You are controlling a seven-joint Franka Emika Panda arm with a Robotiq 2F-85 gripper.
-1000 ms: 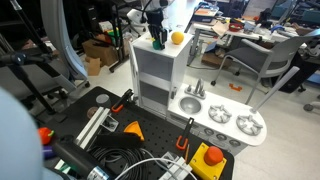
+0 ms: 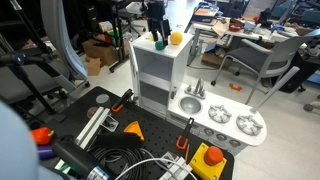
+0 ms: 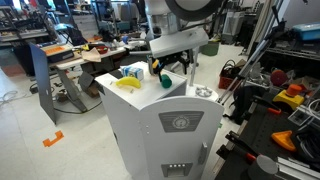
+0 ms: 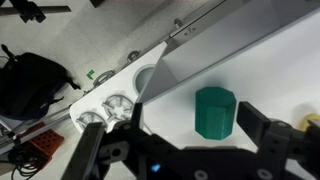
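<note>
A green, cup-like object (image 4: 215, 112) stands on the white top of a cabinet (image 3: 150, 95). In the wrist view it lies between the two black fingers of my gripper, nearer the right finger, with room on both sides. The fingers are open. Exterior view 2 shows my gripper (image 3: 170, 64) just above the green object (image 3: 166, 82). From the other side, my gripper (image 2: 157, 32) is over the same cabinet top, by the green object (image 2: 160, 45).
An orange ball (image 2: 176, 38) and a yellow banana-shaped item (image 3: 124, 82) share the cabinet top. Below it are a sink (image 2: 190, 104) and round stove burners (image 2: 249, 125). A black table with tools and a yellow block (image 2: 208, 160) fills the foreground.
My gripper has shifted only slightly over the cabinet top. The green object and the orange ball appear to stay in place.
</note>
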